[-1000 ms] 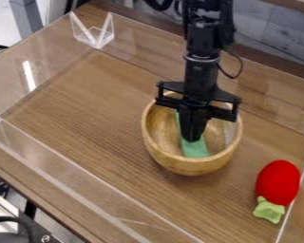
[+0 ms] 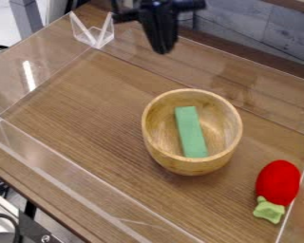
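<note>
A tan bowl (image 2: 162,144) sits on the wooden table (image 2: 79,142), right of centre, with a light green bar (image 2: 190,131) lying inside it. My gripper (image 2: 158,38) is high at the top of the view, dark and blurred, above the back of the table and well away from the bowl. Its fingers are too blurred to show clearly whether they are open or shut.
A red object with a pale green end (image 2: 277,182) lies at the right front. A clear plastic piece (image 2: 91,30) stands at the back left, and another is at the left edge. The middle and left of the table are clear.
My gripper has risen from inside the bowl up and back to the top of the view. The green bar remains in the bowl, now fully uncovered.
</note>
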